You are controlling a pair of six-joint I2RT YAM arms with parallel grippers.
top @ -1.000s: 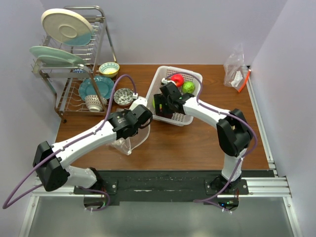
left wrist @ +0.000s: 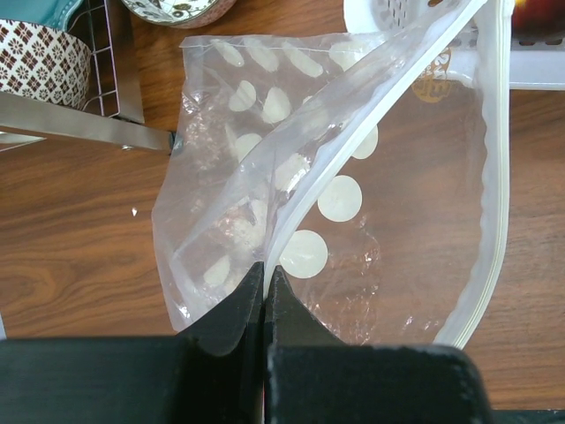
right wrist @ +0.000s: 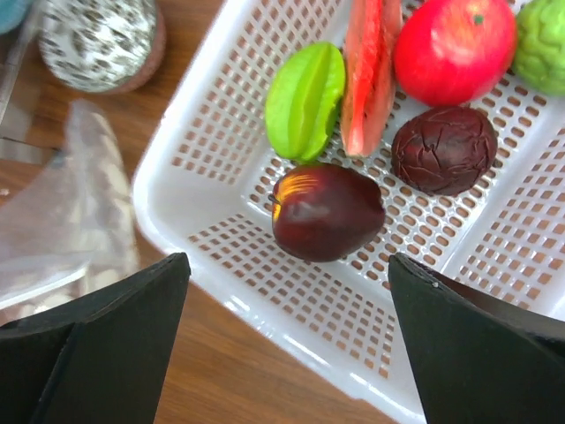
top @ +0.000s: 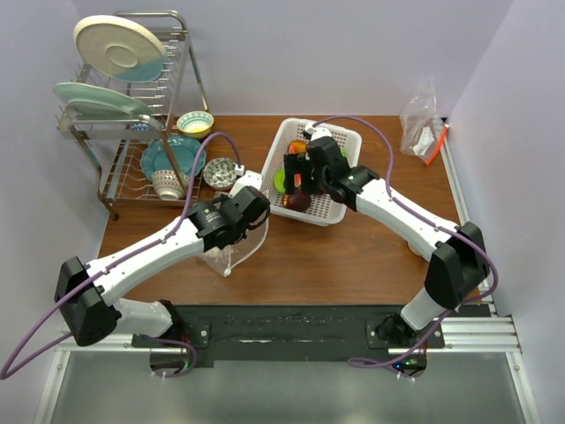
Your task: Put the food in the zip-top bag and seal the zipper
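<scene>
A clear zip top bag (left wrist: 397,221) hangs by its white zipper rim from my left gripper, whose fingers are shut on that rim. The bag's mouth stands spread apart, and no food shows inside. My right gripper is open above the white basket (right wrist: 168,190), with nothing between its fingers. Below it lies a dark red mango-like fruit (right wrist: 327,212). Around that are a green star fruit (right wrist: 304,99), a red-orange stick-shaped piece (right wrist: 365,79), a red tomato (right wrist: 455,49), a dark wrinkled fruit (right wrist: 444,150) and a green round vegetable (right wrist: 543,46).
A metal dish rack (top: 132,177) with plates and bowls stands at the left. A patterned bowl (top: 220,173) sits between rack and basket. Another plastic bag (top: 422,124) with an orange strip lies at the back right. The front middle of the table is clear.
My right arm's elbow has swung outward to the right, and its gripper has turned and risen well up over the basket. The left arm and the bag have shifted only a little.
</scene>
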